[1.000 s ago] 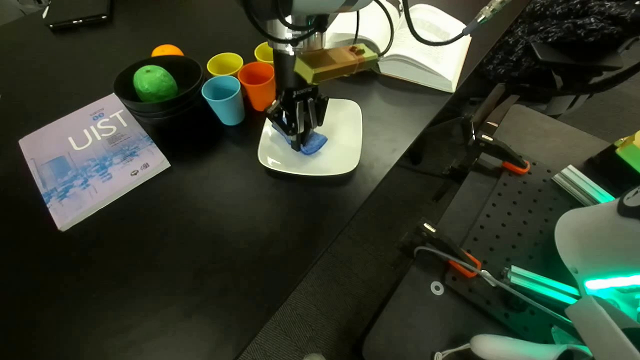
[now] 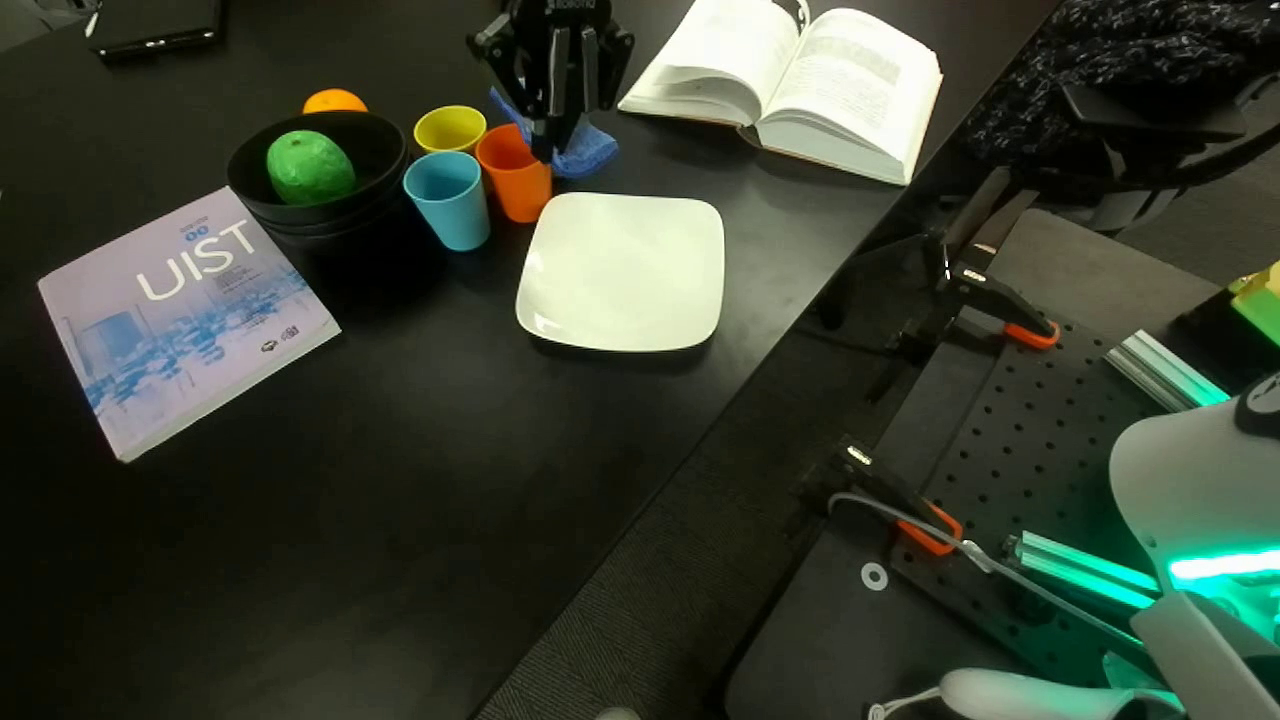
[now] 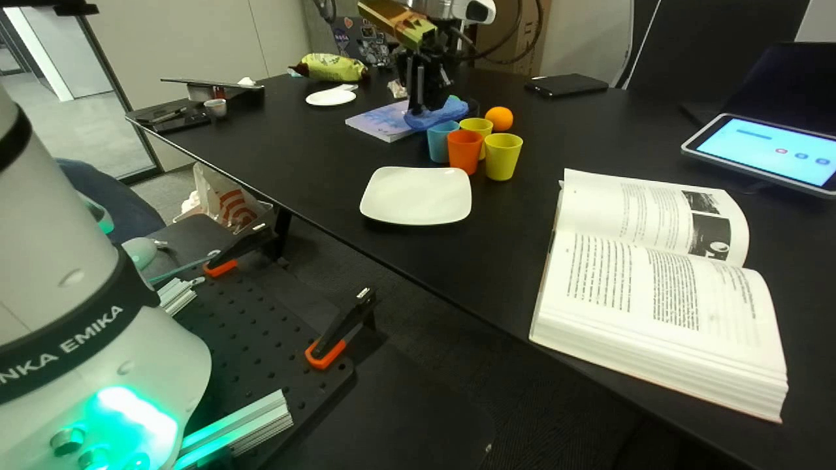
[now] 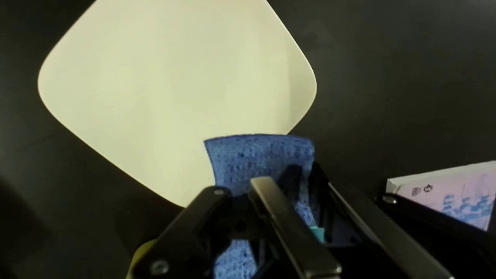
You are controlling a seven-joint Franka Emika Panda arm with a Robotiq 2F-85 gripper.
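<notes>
My gripper (image 2: 560,134) is shut on a soft blue cloth (image 2: 588,152), which hangs in the air. In the wrist view the cloth (image 4: 253,155) spreads out on both sides of the fingers, hiding from view part of the edge of a white square plate (image 4: 181,83) below. The bare plate (image 2: 624,270) lies on the black table near its edge, with no cloth touching it. From the opposite side, the gripper (image 3: 424,107) and cloth (image 3: 429,119) appear above and behind the cups.
Close to the plate stand a blue cup (image 2: 449,202), an orange cup (image 2: 518,180) and yellow cups (image 3: 502,156). Black bowls (image 2: 246,192) hold a green fruit (image 2: 310,167), with an orange (image 3: 499,118) alongside. An open book (image 2: 798,78) and the UIST book (image 2: 192,312) flank them.
A second ago the gripper held the cloth down at the plate. Now both have risen away from it, appearing farther up in exterior view 1 and uncovering the plate.
</notes>
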